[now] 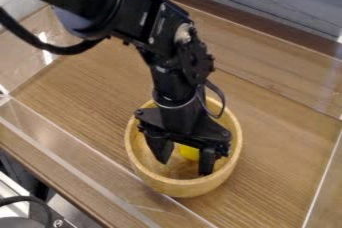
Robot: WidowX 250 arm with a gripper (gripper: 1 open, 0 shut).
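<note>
My black gripper (185, 157) hangs down into a light wooden bowl (179, 185) on the table, its two fingers spread to either side inside it. Between and behind the fingers a yellow object (190, 152) shows in the bowl, partly hidden by the gripper. Whether the fingers touch it cannot be told.
The wooden table (74, 92) is clear around the bowl. A pale wall (267, 7) runs along the back. A dark cable lies at the near left, beside the table's edge.
</note>
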